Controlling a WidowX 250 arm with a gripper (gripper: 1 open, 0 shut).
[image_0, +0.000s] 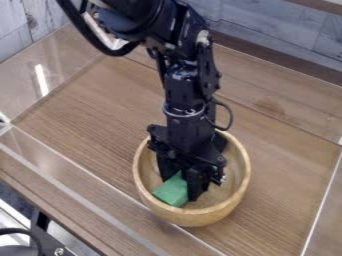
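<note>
A black robot arm reaches down from the top into a round light wooden bowl at the lower middle. Its gripper is low inside the bowl, over a green object lying at the bowl's front left. The fingertips are dark and crowded, partly hidden against the bowl's interior; they appear closed around the green object, though the contact is hard to see.
The wooden tabletop is bare to the left and right. A pale plank wall stands at the back, and the table's edge with dark cables shows at the lower left.
</note>
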